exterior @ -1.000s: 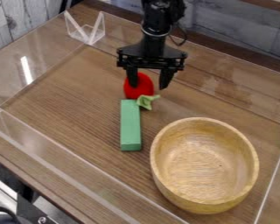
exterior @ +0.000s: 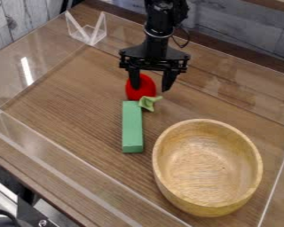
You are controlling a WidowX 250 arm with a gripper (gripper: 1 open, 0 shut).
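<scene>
The black gripper (exterior: 148, 69) reaches down from the top centre, its fingers on either side of a red object (exterior: 138, 87), which looks like a strawberry with a green leafy top (exterior: 149, 103). Whether the fingers touch it or are closed on it is hard to tell. A green block (exterior: 132, 128) lies below the red object on the wooden table.
A large beige bowl (exterior: 206, 168) fills the lower right. The lower left and upper right of the table are clear. Cables show at the top centre by the arm and at the bottom left edge.
The gripper appears to have shifted very slightly; otherwise the scene looks the same.
</scene>
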